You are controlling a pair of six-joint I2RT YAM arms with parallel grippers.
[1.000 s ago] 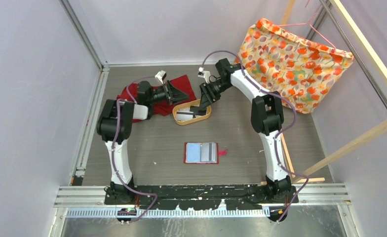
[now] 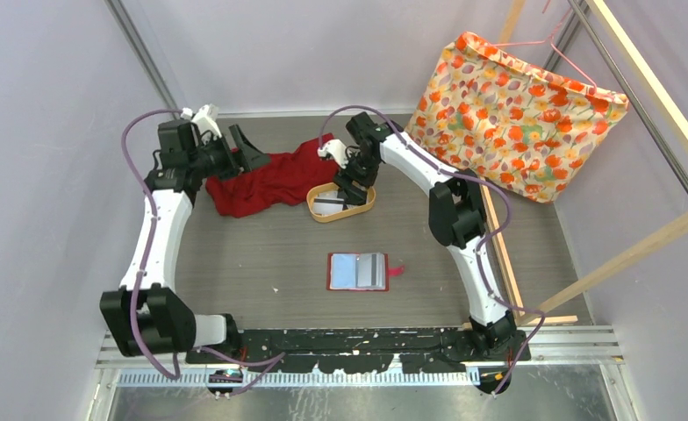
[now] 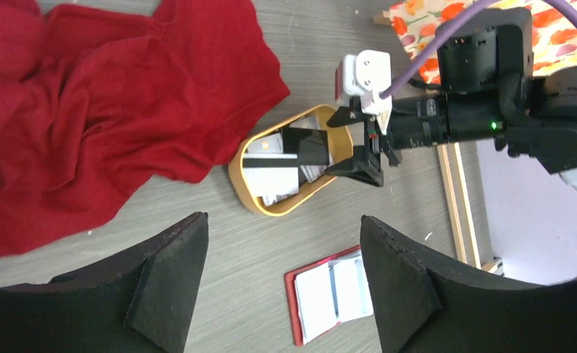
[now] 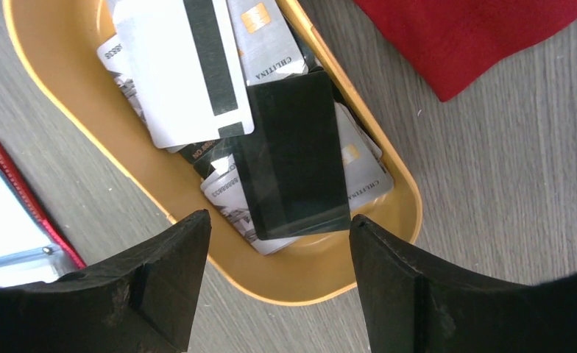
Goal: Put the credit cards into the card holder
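Several cards lie jumbled in an oval yellow basket (image 2: 318, 217) near the table's middle. In the right wrist view a black card (image 4: 293, 158) lies on top, partly under a white card (image 4: 175, 70) with a dark stripe. My right gripper is over the basket's end, its fingers apart around the black card's near edge, not closed on it. The red card holder (image 2: 358, 272) lies open in front of the basket, with clear sleeves and a pink strap. My left gripper hangs at the left, parted, with nothing between its fingers.
A crumpled red cloth (image 2: 275, 180) lies behind and left of the basket. Flowered fabric (image 2: 516, 114) hangs on a wooden frame (image 2: 617, 254) at the right. The table front left is clear.
My left arm has swung away to the left, off the basket. The right gripper has moved left over the basket. The basket and card holder have not moved.
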